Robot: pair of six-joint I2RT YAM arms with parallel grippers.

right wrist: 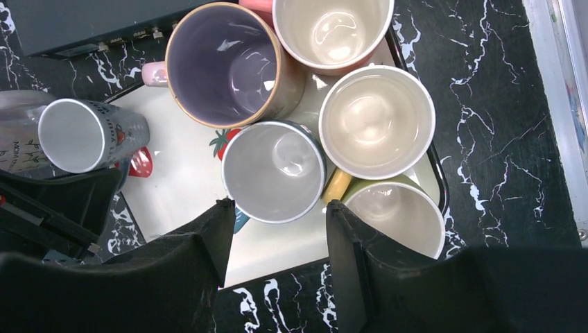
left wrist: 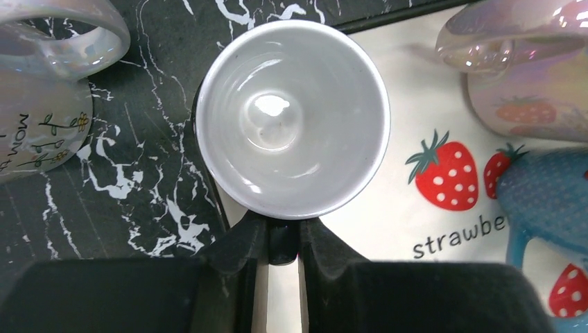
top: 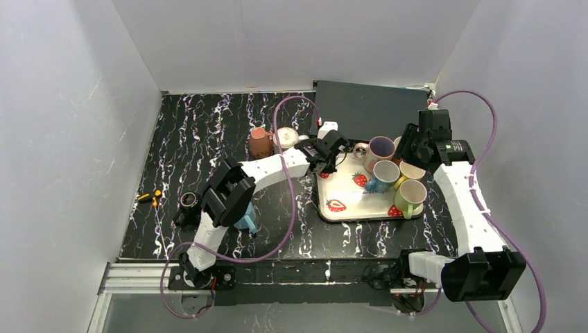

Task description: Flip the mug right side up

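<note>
My left gripper is shut on a small white-lined mug [left wrist: 292,118], held over the strawberry tray's left corner; in the left wrist view its opening faces the camera. The right wrist view shows that mug [right wrist: 93,135] tilted, with a patterned outside. My right gripper is open above the tray [top: 347,198], over several mugs: a purple-lined mug [right wrist: 222,59], a blue mug [right wrist: 274,173], a yellow-handled mug [right wrist: 376,121] and a green mug [right wrist: 394,218].
A brown pitcher [top: 259,144] and a white lidded item [top: 286,137] stand left of the tray. A blue mug [top: 246,220] is partly hidden under the left arm. A dark panel [top: 371,107] lies behind the tray; tools [top: 149,196] lie at the far left.
</note>
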